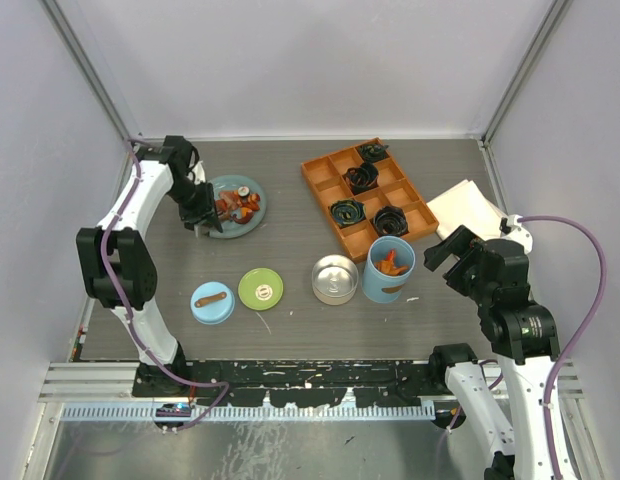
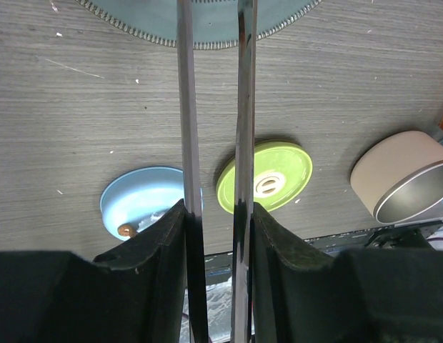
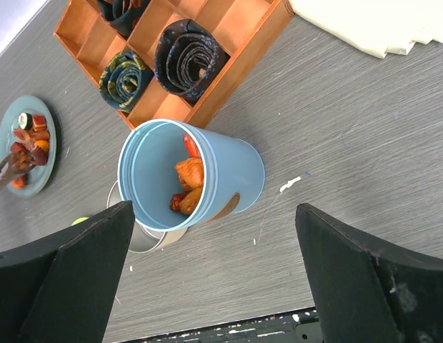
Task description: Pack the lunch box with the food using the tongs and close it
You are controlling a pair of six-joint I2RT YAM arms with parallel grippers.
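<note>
A grey-blue plate (image 1: 230, 225) of food lies at the left, with my left gripper (image 1: 203, 215) over its left side, shut on metal tongs (image 2: 244, 121), whose arms run up over the plate's rim. A blue container (image 1: 383, 280) holding food stands at centre right, beside a metal-and-beige container (image 1: 334, 283). A blue lid (image 1: 212, 312) and a green lid (image 1: 272, 292) lie below the plate. My right gripper (image 1: 445, 250) hangs open at the right, above the table, with the blue container below it in its wrist view.
An orange wooden divided tray (image 1: 421, 218) with dark rolled items sits at the back right, next to cream cloths (image 1: 462, 205). The table's middle left of the tray is clear.
</note>
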